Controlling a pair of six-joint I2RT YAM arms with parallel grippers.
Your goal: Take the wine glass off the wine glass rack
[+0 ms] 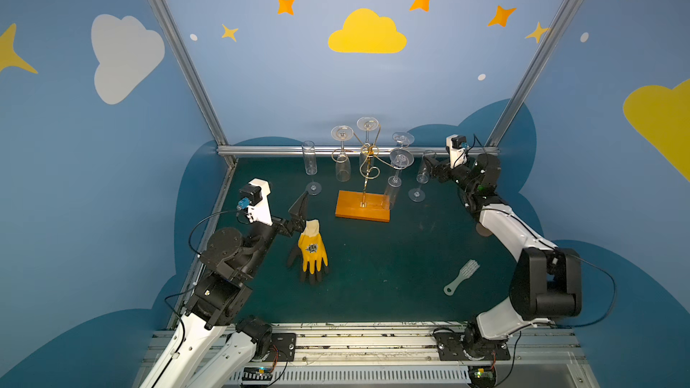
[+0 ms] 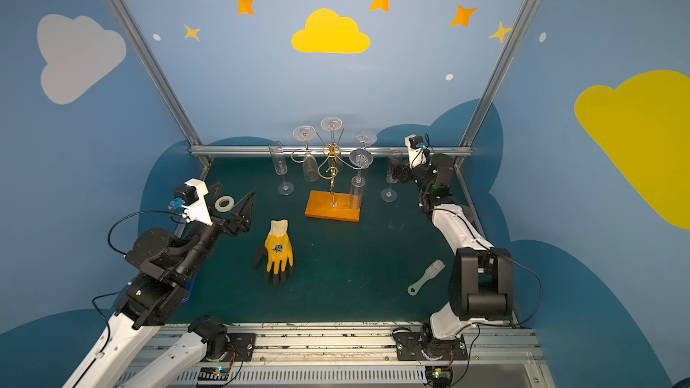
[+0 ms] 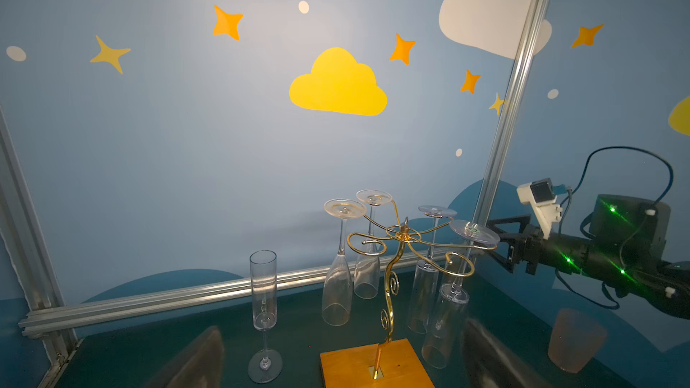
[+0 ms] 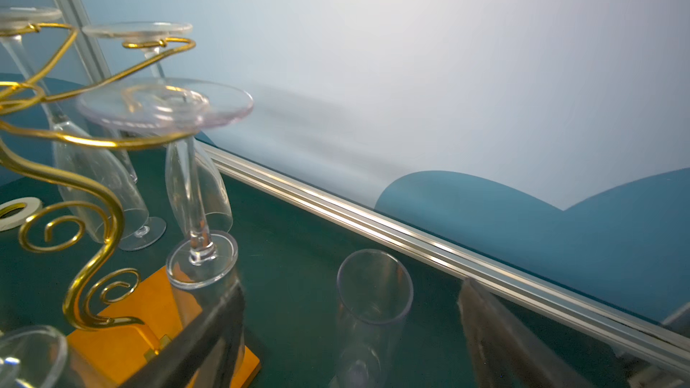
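Observation:
A gold wire rack on an orange wooden base stands at the back centre. Several clear glasses hang upside down from its arms, among them one at the left and one at the right front. Off the rack, an upright glass stands on the table to its right, and another upright glass to its left. My right gripper is open, close to the right upright glass's rim, with nothing gripped. Over the left side, my left gripper is open and empty.
A yellow glove lies front left of the rack and a grey-green brush at front right. White tape lies near the left arm. A translucent cup stands at the right. The front centre is clear.

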